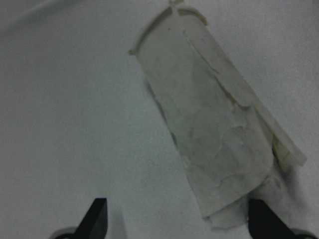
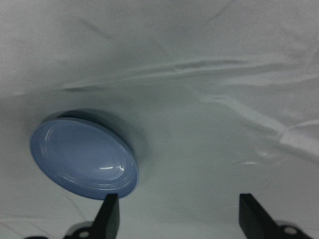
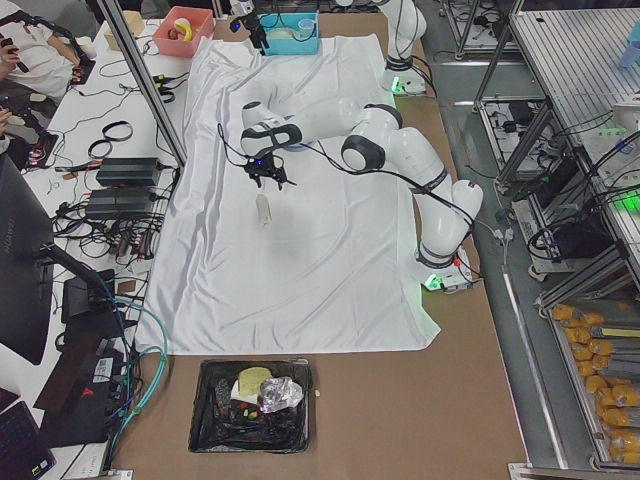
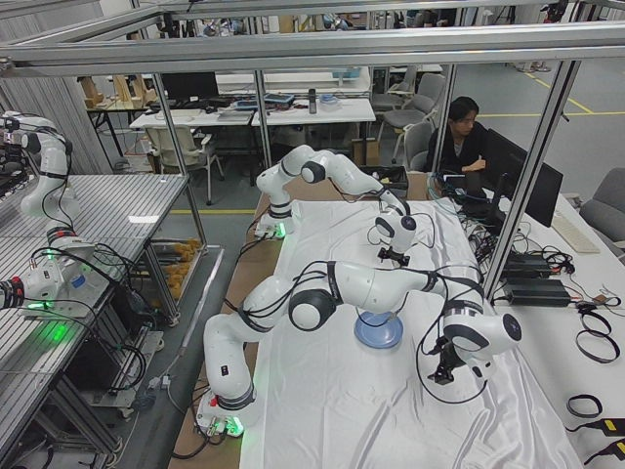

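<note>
A crumpled pale paper piece (image 3: 263, 208) (image 1: 204, 114) lies on the white cloth, below my left gripper (image 3: 270, 176), which is open and empty. A blue dish (image 4: 378, 337) (image 2: 84, 154) sits on the cloth. In the camera left view the left arm hides it. My right gripper (image 4: 444, 363) hangs open over the cloth, with the dish at lower left of its wrist view.
A black tray (image 3: 248, 429) with food scraps and foil stands beyond the cloth on brown board. A teal bin (image 3: 289, 44) and pink bin (image 3: 182, 45) are at the opposite end. Monitor (image 3: 22, 270) and cables line one side.
</note>
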